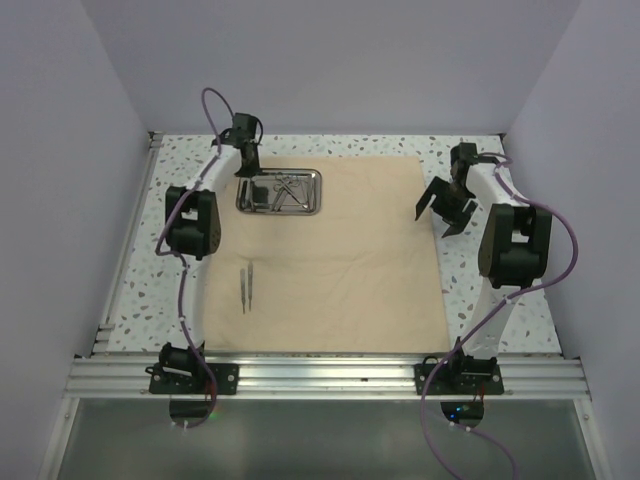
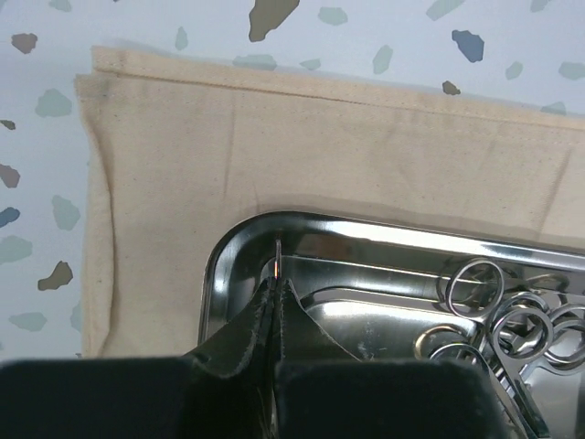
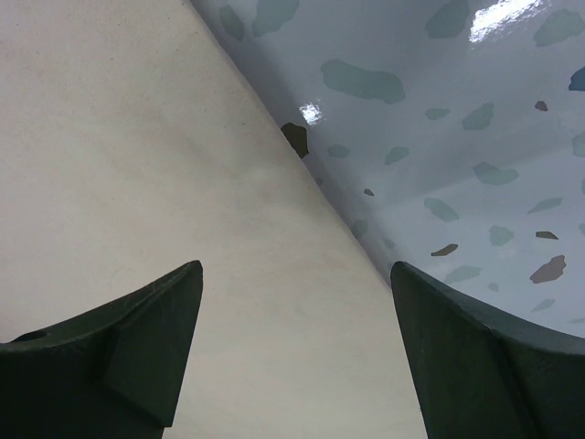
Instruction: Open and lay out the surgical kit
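The steel tray (image 1: 310, 190) sits on the beige cloth (image 1: 330, 240), holding ring-handled instruments (image 2: 512, 329) in a pile. My left gripper is shut over the tray's left end; a thin shiny metal piece shows at its fingertips, and whether it is held is unclear. Two slim silver instruments (image 1: 243, 290) lie parallel on the lower left of the cloth. My right gripper (image 1: 448, 208) stands open at the cloth's right edge, nothing between its fingers.
The speckled table (image 1: 140, 300) borders the cloth. Most of the cloth's middle and right is bare. Walls stand at both sides and the back.
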